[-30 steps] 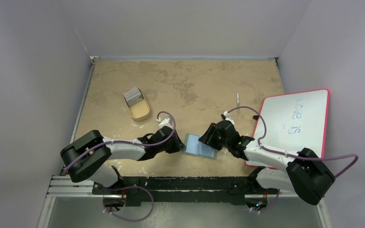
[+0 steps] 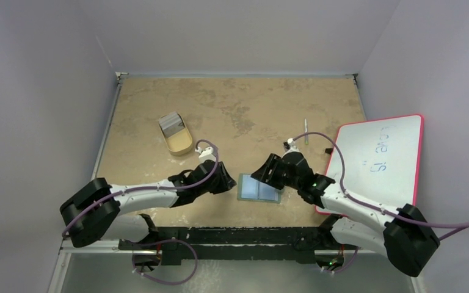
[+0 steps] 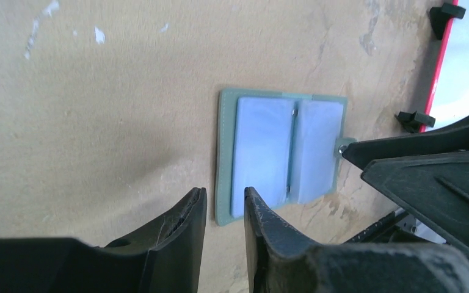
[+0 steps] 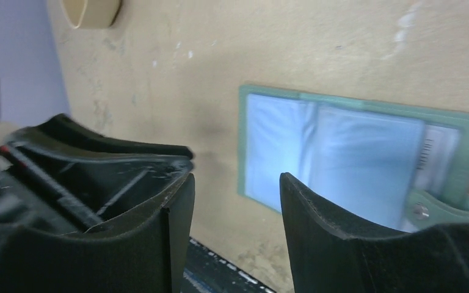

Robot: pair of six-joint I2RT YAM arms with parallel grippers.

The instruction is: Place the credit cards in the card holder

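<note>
The open card holder (image 2: 250,190), a green-edged case with two pale blue panels, lies on the table between the grippers. My left gripper is just left of it; its fingers stand slightly apart, and I cannot make out anything between them. My right gripper is open over the holder's back part, with nothing gripped. At the back left a tan box (image 2: 179,141) holds a stack of grey-white card-like pieces (image 2: 171,125).
A whiteboard (image 2: 375,159) with a red rim lies on the right. A pen (image 2: 306,130) lies left of it. The back and middle of the table are otherwise clear.
Both arms have drawn slightly apart, the left moving back to the left. The card holder has shifted a little to the right and now lies straighter.
</note>
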